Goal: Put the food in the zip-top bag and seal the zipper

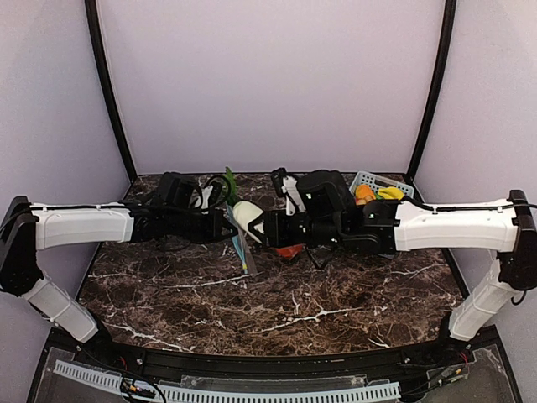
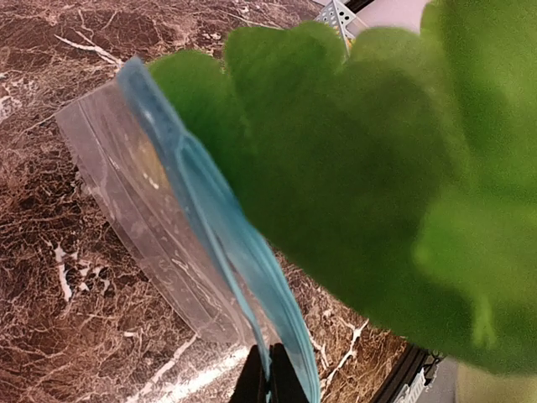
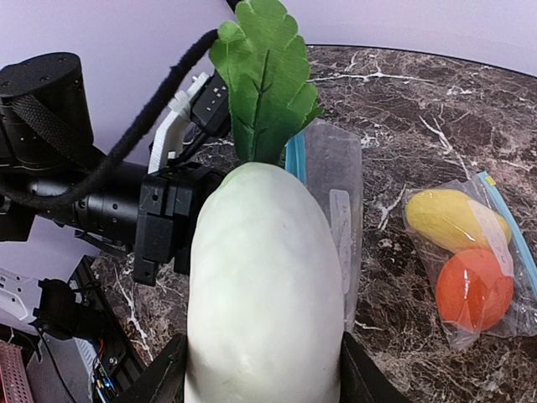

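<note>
My right gripper is shut on a white radish with green leaves, held just beside an upright clear zip bag with a blue zipper. My left gripper is shut on that bag's blue zipper edge; the leaves fill much of the left wrist view above the bag. Another bag lies on the table with a yellow food and a red tomato inside.
A light blue basket of fruit and vegetables stands at the back right, mostly behind my right arm. The front of the marble table is clear.
</note>
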